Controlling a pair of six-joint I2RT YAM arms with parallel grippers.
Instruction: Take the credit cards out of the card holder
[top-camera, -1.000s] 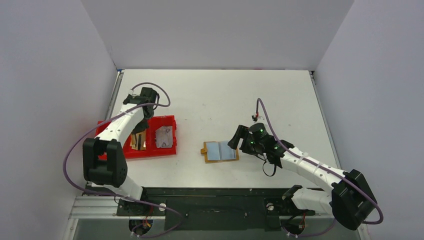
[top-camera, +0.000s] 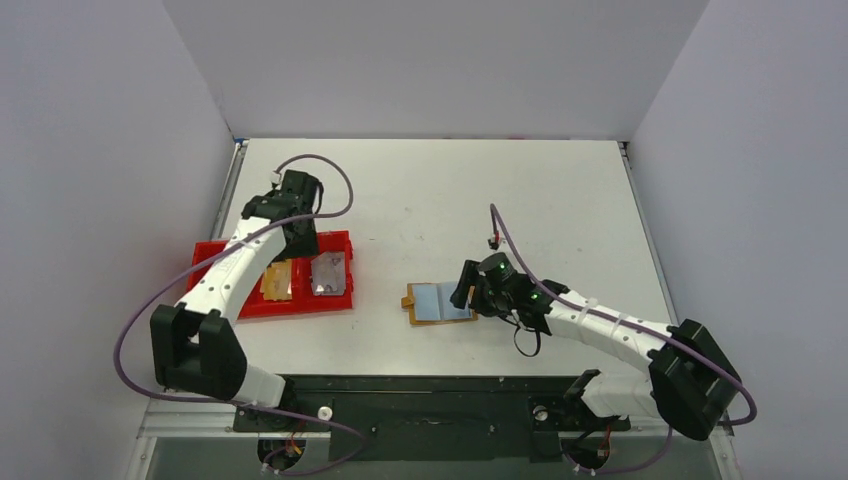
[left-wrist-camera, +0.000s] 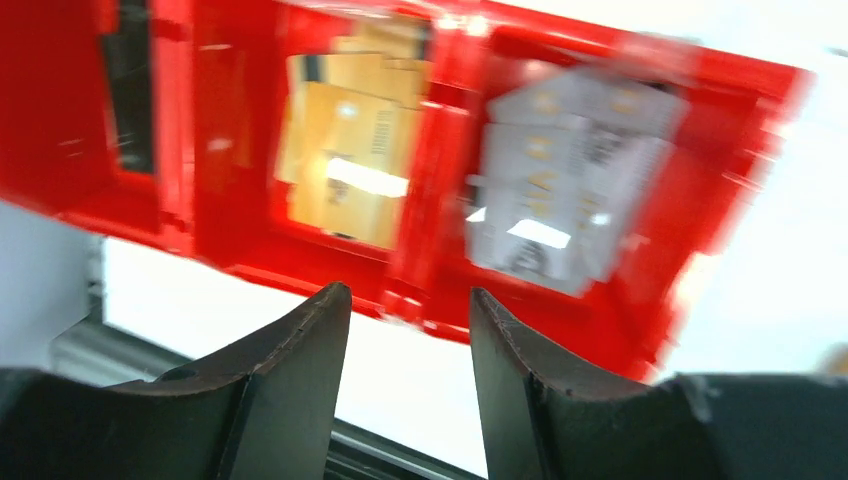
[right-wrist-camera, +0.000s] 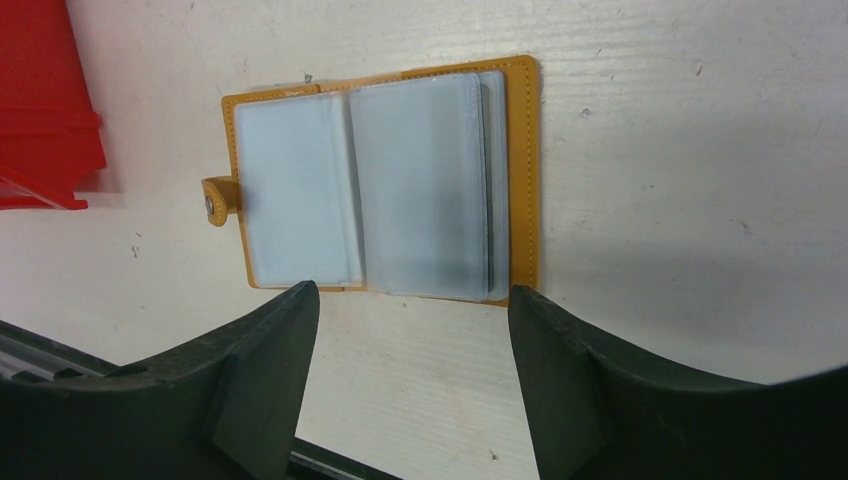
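The tan card holder (top-camera: 412, 314) lies opened flat near the middle of the table. In the right wrist view the card holder (right-wrist-camera: 525, 180) shows cloudy pale sleeves on both sides and a snap tab at its left; whether a card sits inside cannot be told. My right gripper is over the holder's right part, fingers apart with nothing between them. Above the red tray my left gripper stands open and empty. Gold cards (left-wrist-camera: 350, 150) fill the tray's middle compartment, silver-grey cards (left-wrist-camera: 540, 190) its right one.
The red tray (top-camera: 338, 300) stands at the table's left, with something black (left-wrist-camera: 130, 90) in its left compartment. Bare white table (top-camera: 470, 190) stretches behind the holder and between it and the tray.
My left gripper has shifted a little to the right over the tray. A dark stripe seen on the gold cards earlier no longer shows. My right gripper has moved left onto the holder's right side.
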